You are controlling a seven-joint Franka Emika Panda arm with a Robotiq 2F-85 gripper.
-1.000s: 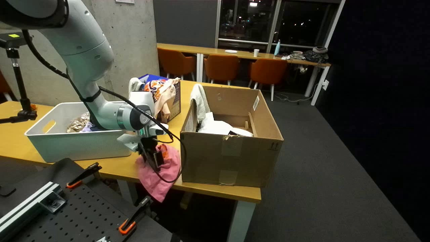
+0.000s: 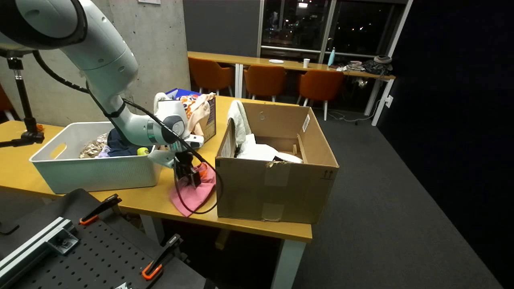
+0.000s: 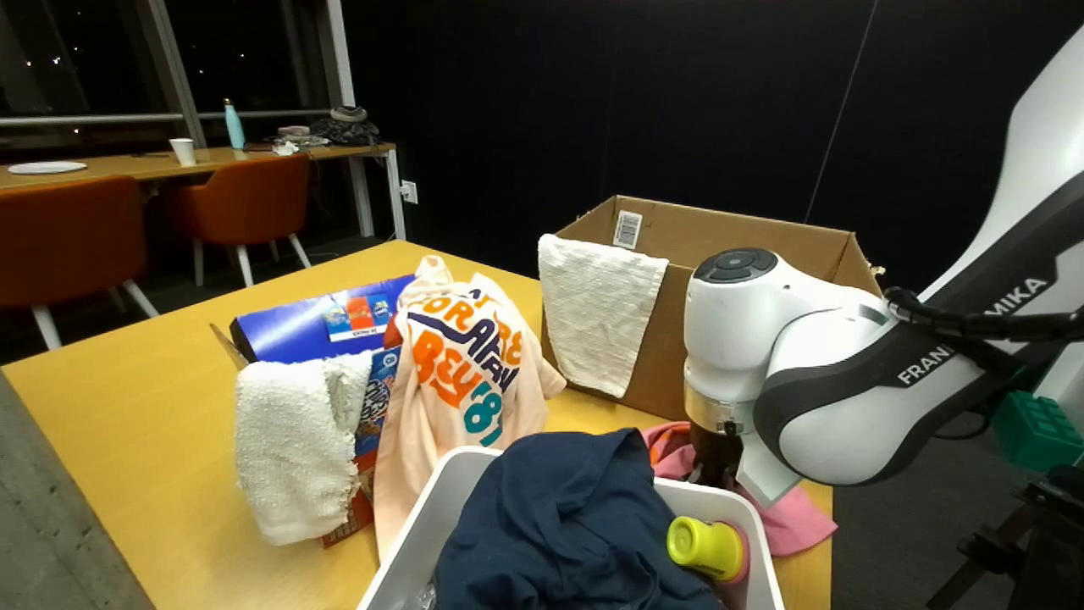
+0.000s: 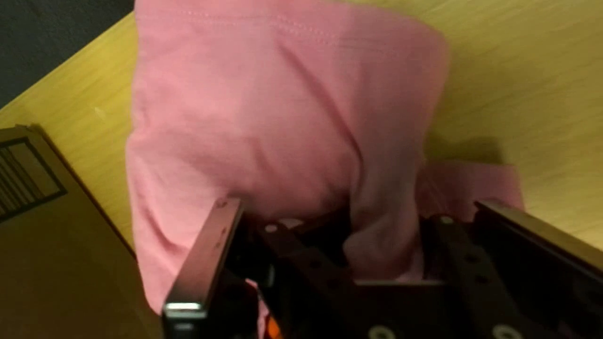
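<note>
A pink cloth (image 2: 198,190) with an orange patch (image 2: 202,170) lies bunched on the yellow table, between the white bin and the cardboard box. My gripper (image 2: 192,179) points down into it, its fingers shut. In the wrist view, the pink cloth (image 4: 243,113) spreads out beyond the gripper, and a raised fold comes up among the dark fingers, pinched there as far as shows. The exact grip point is hidden by the fingers and the folds. From the other side, only parts of the pink cloth (image 3: 794,520) show behind the arm and bin.
Close to the right of the gripper stands an open cardboard box (image 2: 270,192), a white towel (image 3: 605,310) over its side. The white bin (image 2: 103,173) holds dark blue cloth (image 3: 569,529) and a yellow-green can (image 3: 703,547). Behind, a peach printed cloth (image 3: 457,356) drapes over boxes.
The gripper has shifted back, away from the table's front edge. The pink cloth has come along; its lower end, which hung over that edge, now reaches less far down.
</note>
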